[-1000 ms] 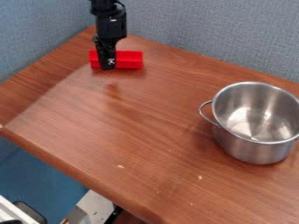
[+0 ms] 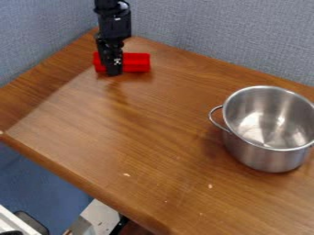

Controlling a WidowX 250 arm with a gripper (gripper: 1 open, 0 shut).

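Note:
A red block point(image 2: 135, 61) lies lengthwise on the wooden table at the back left. My black gripper point(image 2: 113, 64) comes down from the top onto the block's left half, its fingers low over or around it. Whether the gripper is open or closed on the block is too small to tell.
A steel pot point(image 2: 267, 128) with a wire handle stands at the right of the wooden table. Grey-blue padded walls border the back and left. The middle and front of the table are clear, and its front left edge drops away to the floor.
The gripper and the red block are in nearly the same place as before, with at most a very slight shift of the gripper.

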